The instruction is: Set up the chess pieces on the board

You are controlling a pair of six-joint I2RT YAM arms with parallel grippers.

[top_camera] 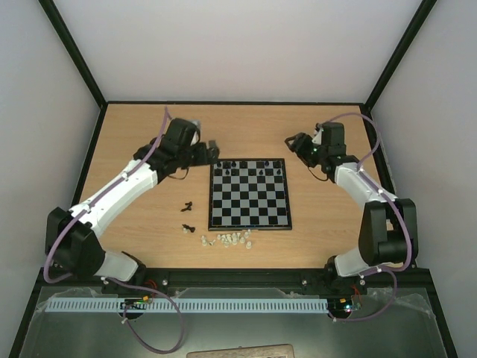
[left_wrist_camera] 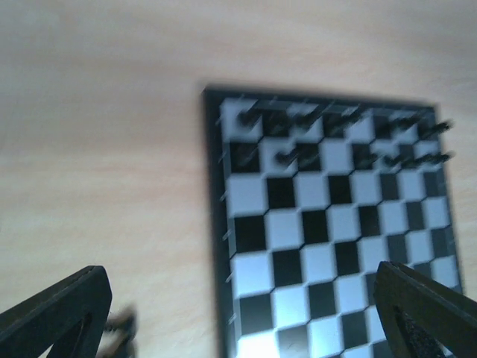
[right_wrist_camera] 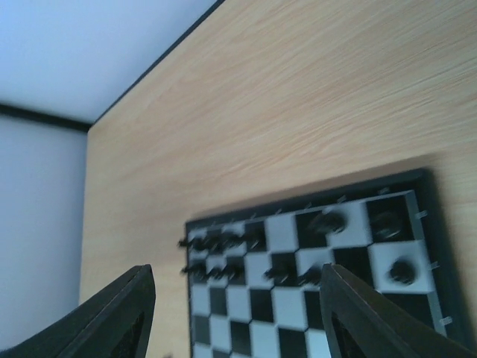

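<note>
The checkered chessboard (top_camera: 250,192) lies at the middle of the table, with several black pieces standing on its far two rows. Two clusters of black pieces (top_camera: 188,206) (top_camera: 188,228) lie off the board to its left. Several white pieces (top_camera: 233,239) rest on the table along the near edge of the board. My left gripper (top_camera: 215,151) is over the board's far left corner, open and empty; its spread fingers (left_wrist_camera: 67,313) frame the board in the left wrist view. My right gripper (top_camera: 291,140) hangs open beyond the far right corner, holding nothing.
Bare wooden table (top_camera: 328,224) lies to the right of the board, and the far strip behind it is clear. Dark frame rails and pale walls (top_camera: 238,52) close in the workspace.
</note>
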